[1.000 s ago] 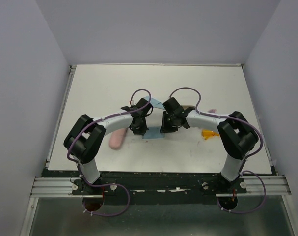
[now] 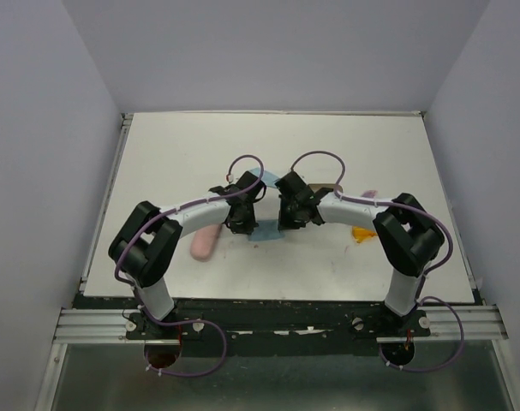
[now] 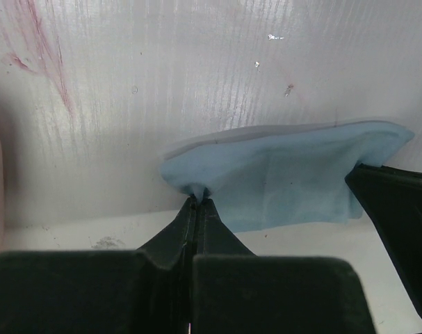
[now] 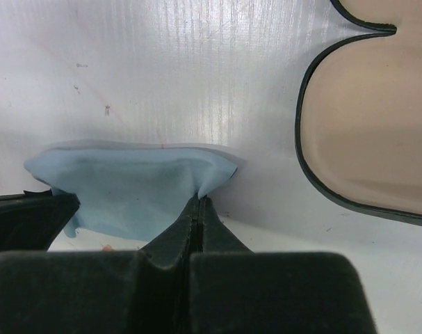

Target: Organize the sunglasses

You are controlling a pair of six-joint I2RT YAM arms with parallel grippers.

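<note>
A light blue cloth [image 2: 264,231] lies on the white table between my two grippers. In the left wrist view the cloth's left corner is pinched in my left gripper, which is shut on it. My right gripper is closed at the opposite end, where the cloth [image 4: 138,191] gathers into its fingertips. A pink case [image 2: 205,242] rests to the left of the left gripper, and a tan case [image 2: 325,187] with a dark rim stands behind the right one. I cannot make out any sunglasses.
Another light blue cloth [image 2: 267,177] lies behind the arms. On the right are a yellow item [image 2: 363,234] and a small pink item [image 2: 368,194], partly hidden by the right arm. The front and back of the table [image 2: 268,274] are largely clear.
The right gripper has shifted slightly left. My left gripper has barely moved.
</note>
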